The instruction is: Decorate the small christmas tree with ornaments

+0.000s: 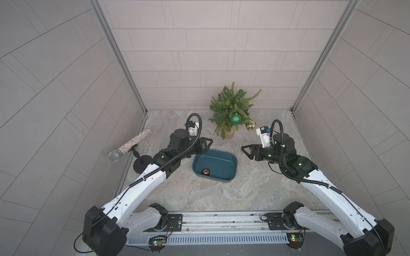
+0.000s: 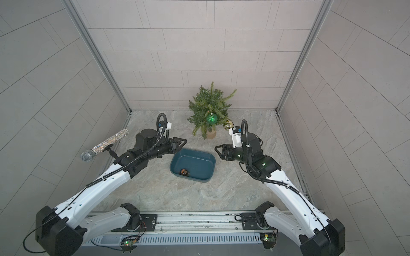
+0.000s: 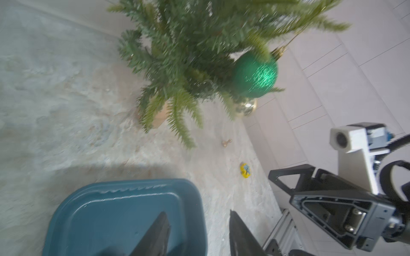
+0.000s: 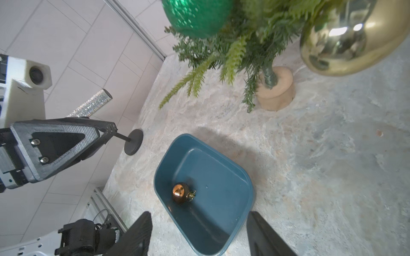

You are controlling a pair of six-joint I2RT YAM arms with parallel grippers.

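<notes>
The small tree (image 1: 228, 104) stands at the back on a wooden base (image 4: 275, 96). A green glitter ball (image 3: 255, 74) hangs on its front, with a gold ball (image 1: 250, 125) lower to the right. A copper ornament (image 4: 181, 192) lies in the blue tray (image 3: 119, 217). My left gripper (image 1: 207, 143) is over the tray's back left, open, with nothing seen between its fingers. My right gripper (image 1: 243, 151) is over the tray's back right, open and empty.
A glittery microphone on a stand (image 1: 133, 144) is at the left. Small items, one yellow (image 3: 244, 170), lie on the right side of the table. Walls enclose the sides and back.
</notes>
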